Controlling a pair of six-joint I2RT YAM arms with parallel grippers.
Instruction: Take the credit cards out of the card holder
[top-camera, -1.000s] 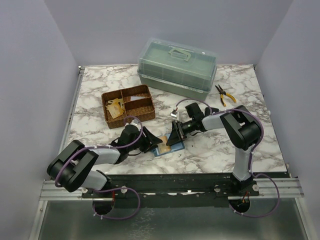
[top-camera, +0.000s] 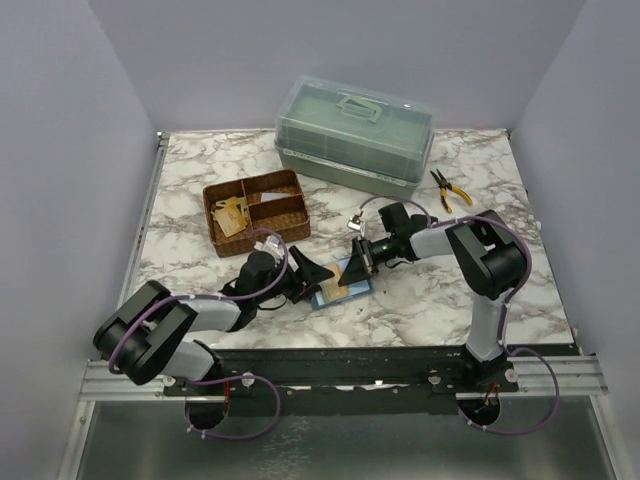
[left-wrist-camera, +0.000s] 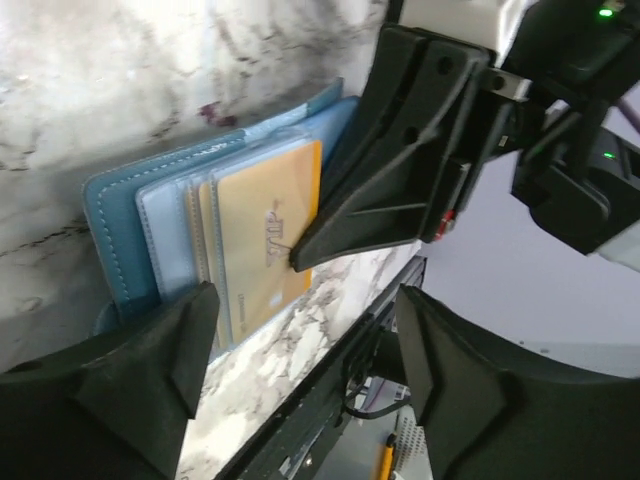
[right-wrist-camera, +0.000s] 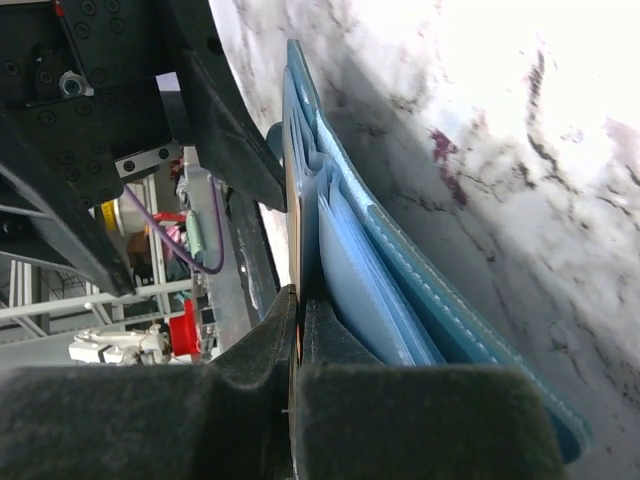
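The blue card holder lies near the table's front middle, with light blue sleeves and a yellow card showing on top. My left gripper stands open at the holder's left end, fingers low beside it. My right gripper is shut at the holder's other side, its fingertips on the edge of the card and sleeve stack; whether anything thin is between them is unclear. In the right wrist view the outer flap stands apart from the inner sleeves.
A woven basket with compartments holding cards sits behind left. A clear green lidded box stands at the back, pliers at back right. The table is bare at right and front left.
Both arms have shifted slightly around the holder, my right gripper a little rightward compared with a second ago.
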